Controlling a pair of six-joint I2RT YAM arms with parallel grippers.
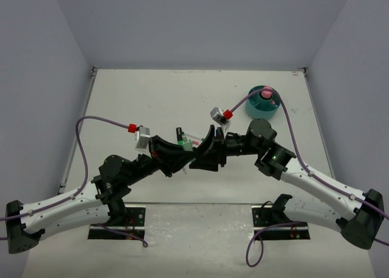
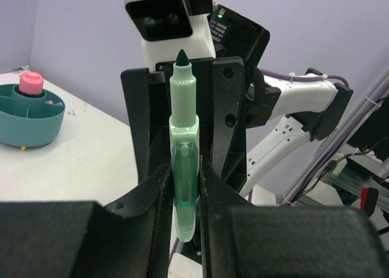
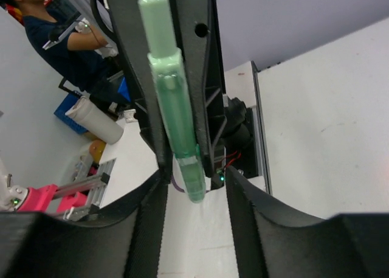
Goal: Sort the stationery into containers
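A green, uncapped marker (image 2: 184, 101) stands upright in the left wrist view. My left gripper is shut on its lower part. In the right wrist view the marker (image 3: 173, 101) hangs between the left gripper's dark fingers. Facing it, my right gripper is open, its fingers apart, with the marker's end in front of the gap; contact cannot be told. From above, the two grippers meet over the middle of the table around the marker (image 1: 187, 145). A teal round container (image 1: 261, 112) stands at the back right, holding a pink-topped item (image 1: 267, 93).
On the table (image 1: 146, 101) beyond the grippers lie a black item (image 1: 179, 132) and a thin pale stick (image 1: 193, 136), partly hidden by the arms. The back and left of the table are otherwise clear.
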